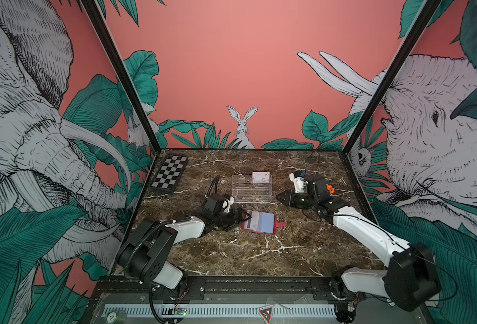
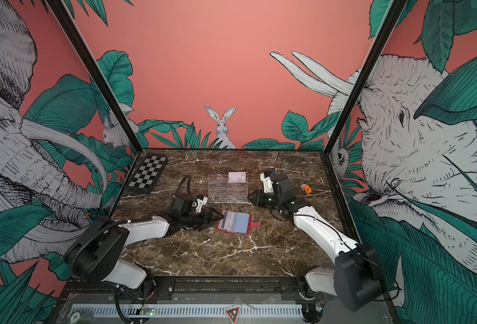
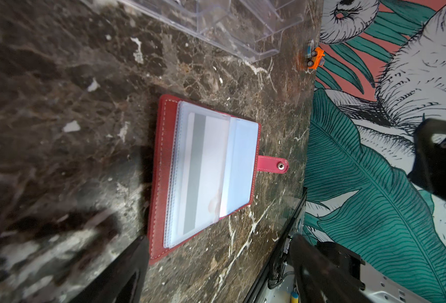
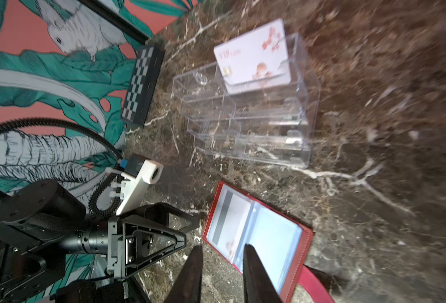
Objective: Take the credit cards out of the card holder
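A red card holder lies flat and unfolded on the marble table, its strap pointing right. Inside a clear sleeve shows a white card with a grey stripe; a light-blue surface fills the right page. At the holder's left edge, low over the table, my left gripper has its fingers spread and empty. My right gripper hangs above and right of the holder, its fingers part open with nothing between them. One white card stands in the back row of a clear rack.
The clear rack sits just behind the holder. A checkered black box occupies the back left, and a small orange toy lies at the right. Table in front of the holder is free.
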